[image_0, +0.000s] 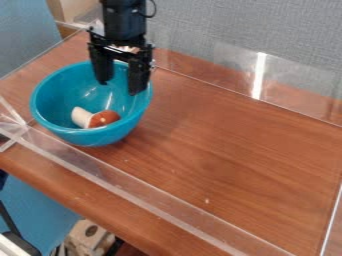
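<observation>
My gripper (119, 70) hangs open over the back part of a teal bowl (60, 122) at the left of the wooden table, its two dark fingers spread inside or just above the rim. In the bowl's front part lies a toy mushroom with a red-and-white cap (104, 119) and a pale cylindrical stem. Nothing shows between the fingers.
The tabletop (235, 170) is clear to the right and front of the bowl. A clear plastic edge runs along the front and left, and a grey wall (257, 40) stands behind.
</observation>
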